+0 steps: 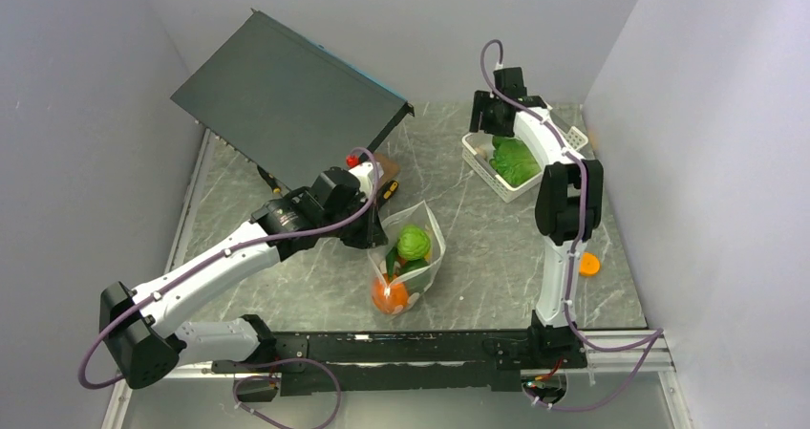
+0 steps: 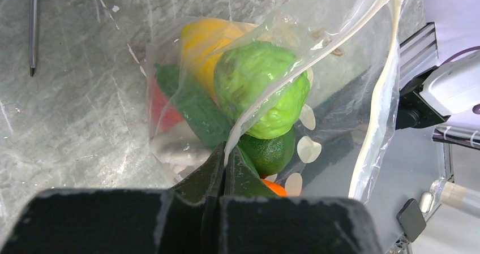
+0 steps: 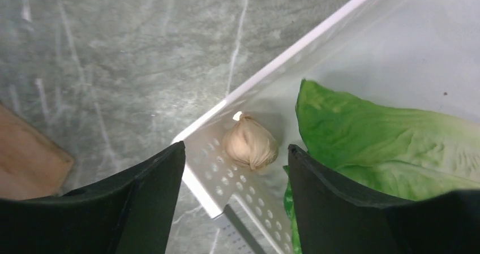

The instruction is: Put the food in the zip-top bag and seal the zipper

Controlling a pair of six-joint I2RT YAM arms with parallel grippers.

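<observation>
The clear zip-top bag (image 1: 432, 274) stands with its mouth spread wide. Inside it are a round green vegetable (image 2: 260, 84), an avocado (image 2: 269, 152), a yellow item (image 2: 206, 39), a dark green one (image 2: 192, 104) and an orange one (image 1: 390, 297). My left gripper is shut on the bag's rim. Over the left corner of the white basket (image 1: 489, 182), my right gripper stands open, fingers apart. Between and beyond them a garlic bulb (image 3: 249, 143) rests in the basket corner, not gripped. Leafy green lettuce (image 3: 390, 141) lies beside it.
A dark tilted panel (image 1: 291, 90) fills the back left. A brown board (image 1: 387, 169) and a yellow-black tool (image 1: 387, 192) lie by the left arm. An orange round object (image 1: 589, 265) sits at right. Counter between bag and basket is clear.
</observation>
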